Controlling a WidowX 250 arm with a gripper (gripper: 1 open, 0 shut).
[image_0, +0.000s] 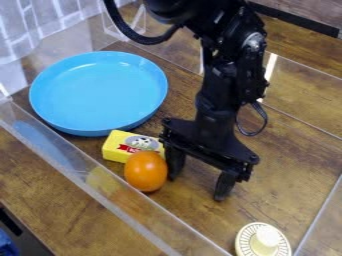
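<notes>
The black gripper (201, 172) is low over the wooden table, its fingers pointing down at either side of a gap. An orange ball (144, 171) lies just left of the gripper, close to its left finger. Behind the ball is a yellow box (123, 144) with a cow picture, partly hidden by the ball. Nothing is between the fingertips.
A blue plate (98, 88) sits at the back left. A white round object (262, 241) lies at the front right. Clear walls border the wooden surface (287, 150), which is bare to the right.
</notes>
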